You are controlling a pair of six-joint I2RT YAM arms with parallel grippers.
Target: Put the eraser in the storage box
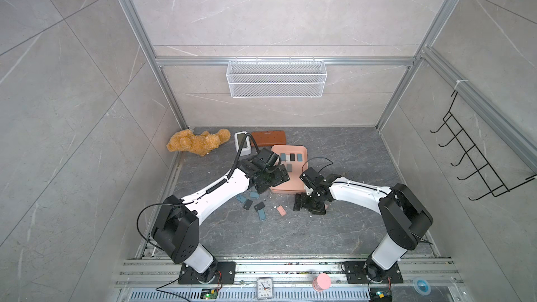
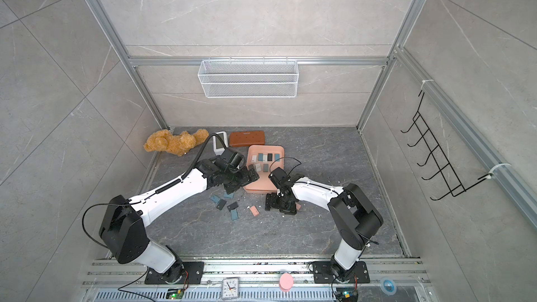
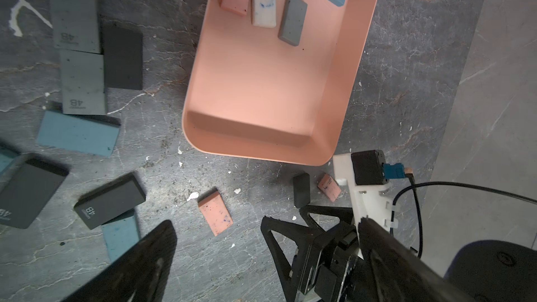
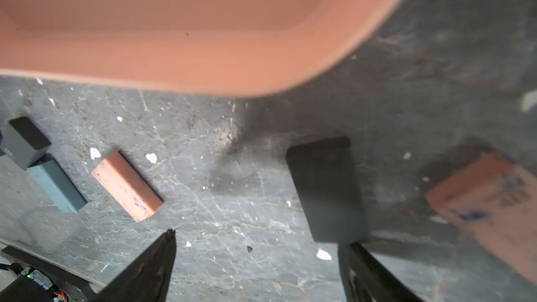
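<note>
The pink storage box [image 3: 257, 84] holds several erasers at its back half. Loose erasers lie on the table in front and left of it: blue, grey, dark, and a pink one [image 3: 215, 212]. My left gripper [image 1: 275, 179] is raised over the box's left front, open and empty. My right gripper [image 2: 278, 204] is low at the box's front right, partly open, above a dark eraser [image 4: 327, 190], with a pink eraser [image 4: 483, 212] to its right; nothing shows held.
A teddy bear [image 1: 195, 142], a white device [image 2: 220, 144] and a brown case [image 2: 246, 138] stand at the back. A wire shelf hangs on the back wall. The table right of the box is clear.
</note>
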